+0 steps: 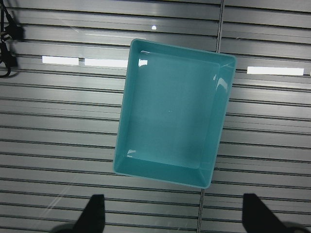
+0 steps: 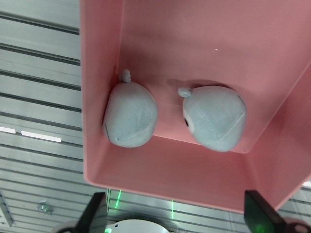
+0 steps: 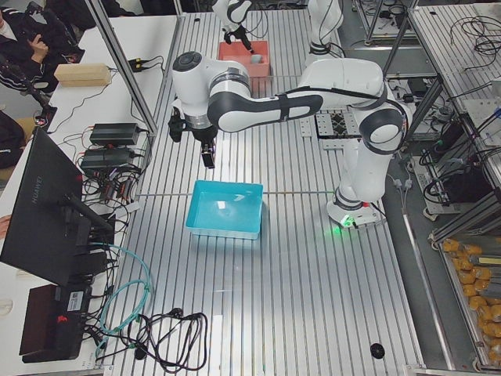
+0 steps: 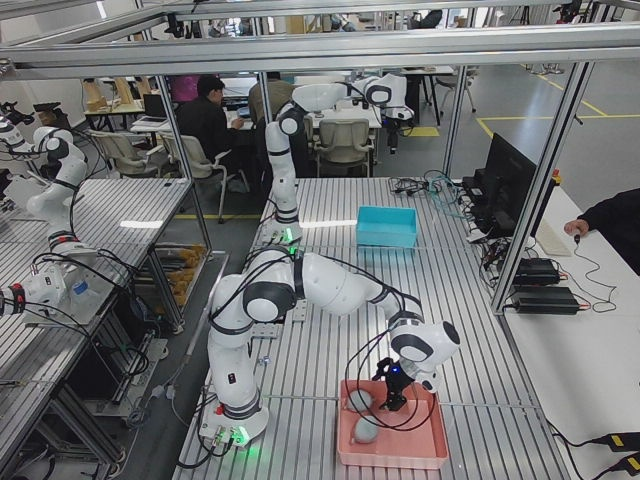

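An empty teal bin [image 3: 225,210] [image 1: 170,111] lies on the slatted table. Above and just behind it hangs my left gripper [image 3: 201,141], open, with nothing between its fingers in the left wrist view. At the other end, a pink bin [image 4: 390,455] [image 2: 194,39] holds two pale grey-blue plush toys, one [image 2: 130,116] by a side wall, the other [image 2: 214,118] beside it. My right gripper [image 4: 393,395] is over the pink bin, open, with both toys below it and apart from its fingers.
A monitor [image 3: 43,207], power boxes [image 3: 113,133] and loose cables [image 3: 168,341] line one side of the table. The table round the teal bin is mostly bare. Metal frame posts stand along the edges, and another robot [image 4: 55,190] is on the neighbouring table.
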